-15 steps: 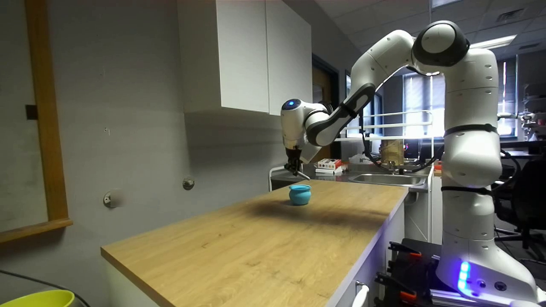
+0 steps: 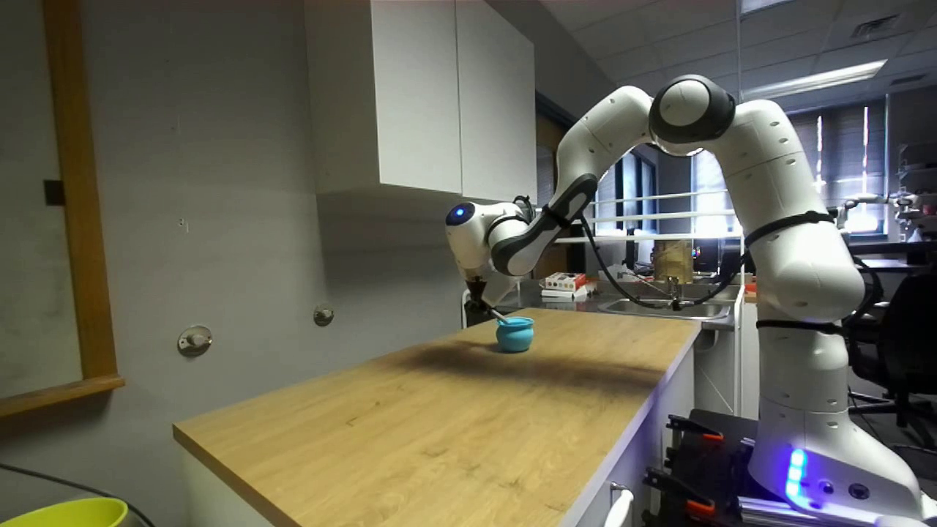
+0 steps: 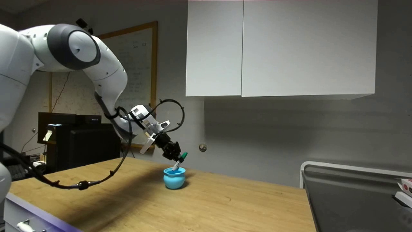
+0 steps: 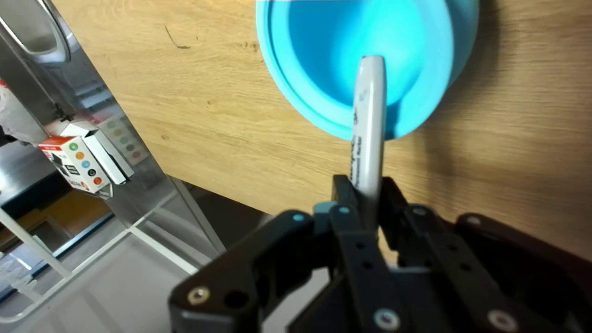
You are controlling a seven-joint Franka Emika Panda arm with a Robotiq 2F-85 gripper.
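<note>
A light-blue round pot (image 3: 174,180) stands upright on the wooden counter, its open mouth facing up in the wrist view. My gripper is shut on a grey-white marker (image 4: 366,122), whose free end reaches over the pot's mouth. In exterior view 2 the marker's green end (image 3: 184,155) sticks out behind the fingers, and its pale end tilts down to the opening. The gripper itself stays above and beside the pot (image 2: 514,334). How deep the marker's tip sits in the mouth is hard to tell.
The wooden counter (image 2: 422,413) is bare around the pot. A white cabinet (image 2: 417,96) hangs above along the wall. Beyond the counter's far end are a sink (image 2: 667,308) and small boxes (image 4: 75,163) on a metal surface.
My gripper has come down and moved left in exterior view 1, carrying the marker from above the pot to its mouth. The pot has stayed in place.
</note>
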